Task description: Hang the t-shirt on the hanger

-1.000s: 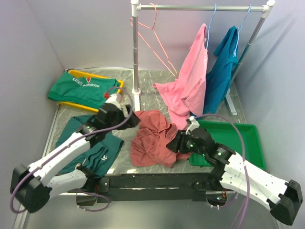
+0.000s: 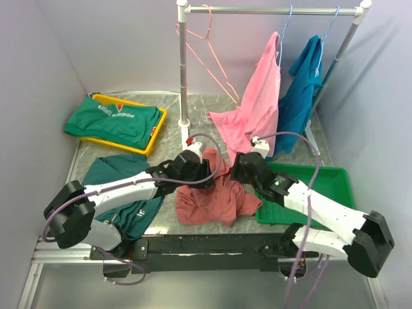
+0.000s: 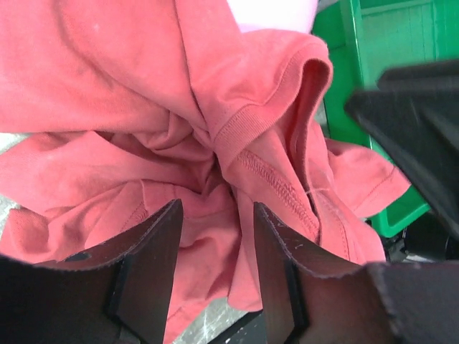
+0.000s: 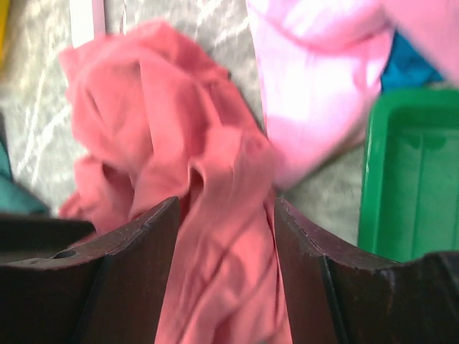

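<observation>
A crumpled red t-shirt lies on the table between my two arms. Over its upper left part is my left gripper, its fingers parted above the folds; in the left wrist view the red cloth shows between and beyond them. My right gripper is open at the shirt's upper right, and a raised fold lies ahead of its fingertips in the right wrist view. An empty pink hanger hangs from the left end of the rail.
A pink shirt and a blue shirt hang on the rail. The green tray at right looks empty. A yellow tray holds a folded green shirt; another dark green garment lies in front of it.
My left gripper has moved right from the yellow tray side to over the red shirt. The right gripper has shifted farther back, and the two grippers are now close together.
</observation>
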